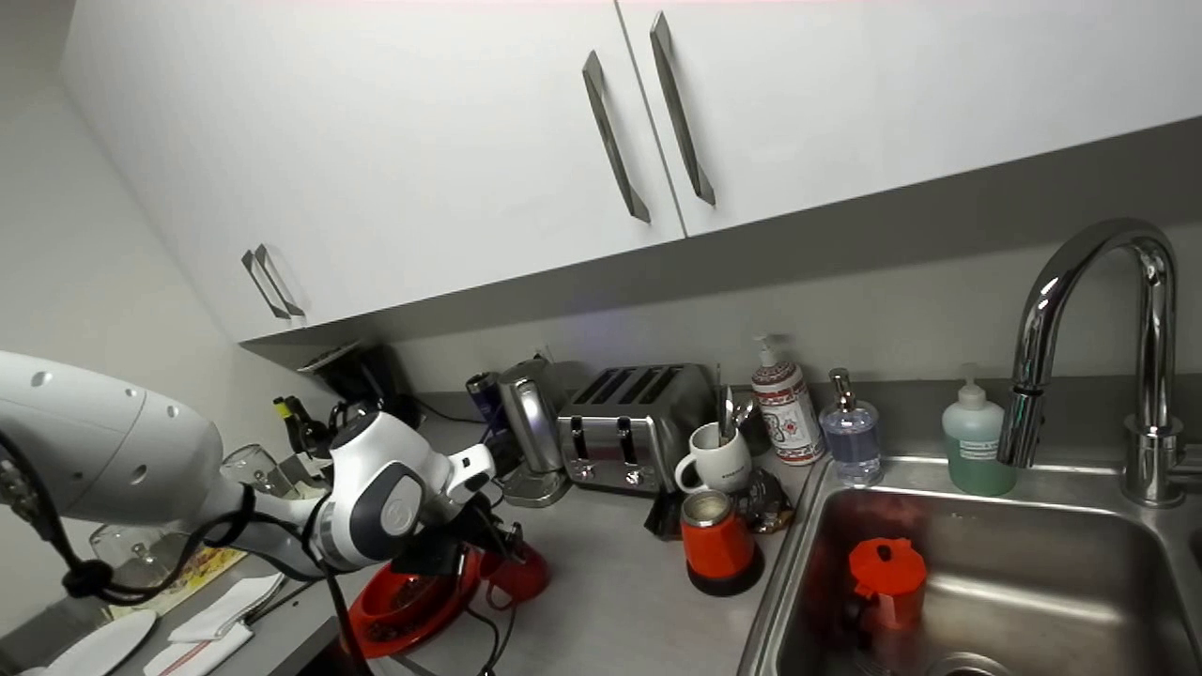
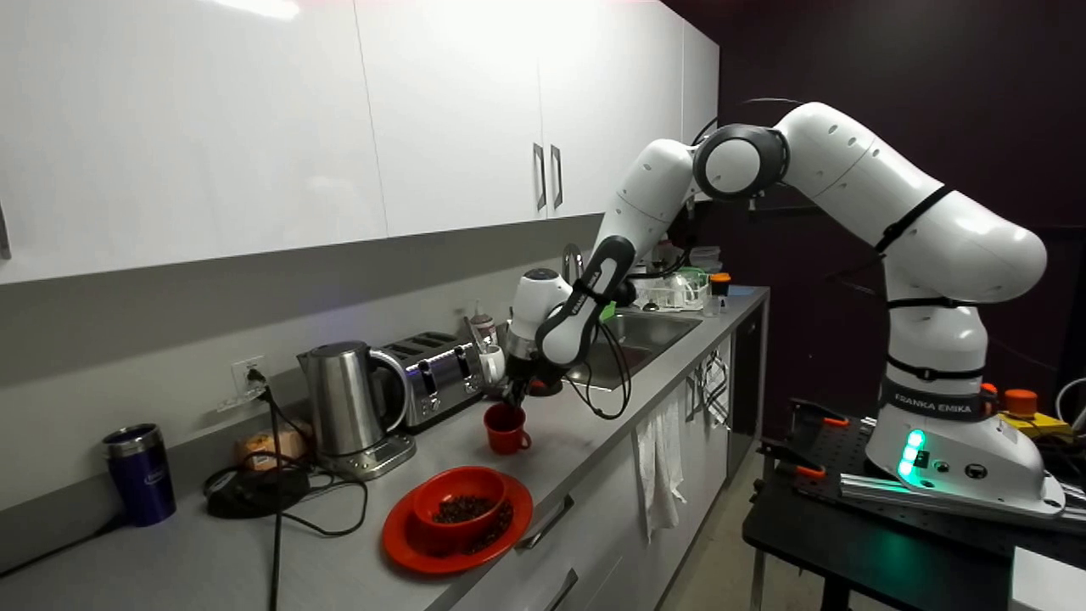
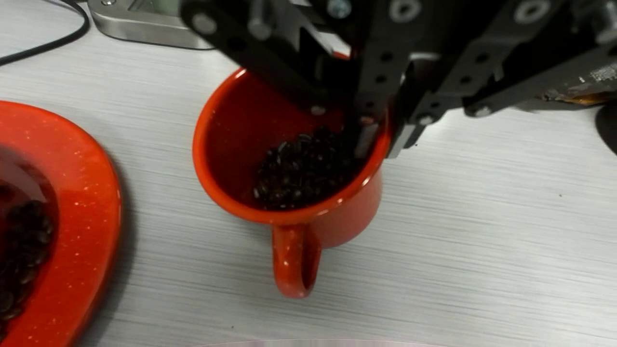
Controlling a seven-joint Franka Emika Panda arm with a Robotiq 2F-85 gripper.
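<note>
The red mug [image 3: 347,222] has dark beans [image 3: 309,167] inside, and its handle points toward the bottom of the wrist view. My gripper is shut on the mug's rim, with one finger inside the wall and the other outside. In exterior view 2 the mug [image 2: 506,429] looks upright at the counter; whether its base touches the surface I cannot tell. Beside it lies a red plate [image 2: 402,538] bearing a red bowl [image 2: 466,529], with more dark beans in the bowl and on the plate. The arm hides part of the plate in exterior view 1.
A kettle [image 2: 344,407] and toaster [image 2: 439,382] line the wall behind the mug. Loose cables [image 2: 336,531] lie left of the kettle. An orange-red pot base [image 1: 717,546] stands near the sink edge [image 1: 778,614]. Bare counter lies between it and the mug.
</note>
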